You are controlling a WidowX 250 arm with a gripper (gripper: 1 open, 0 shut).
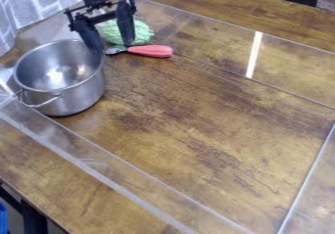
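My gripper point(106, 32) hangs at the top left, over the back rim of a steel pot point(59, 81) and partly in front of a pale green cabbage-like item point(137, 32). Its dark fingers point down; whether they are open or shut on anything is hard to make out. A pink-red handled utensil point(149, 51) lies just right of the pot and below the green item, its other end partly hidden behind the gripper.
The wooden worktop point(216, 120) is clear across the middle and right, under transparent sheeting or strips with a white line at upper right. A pale curtain-like surface borders the back left.
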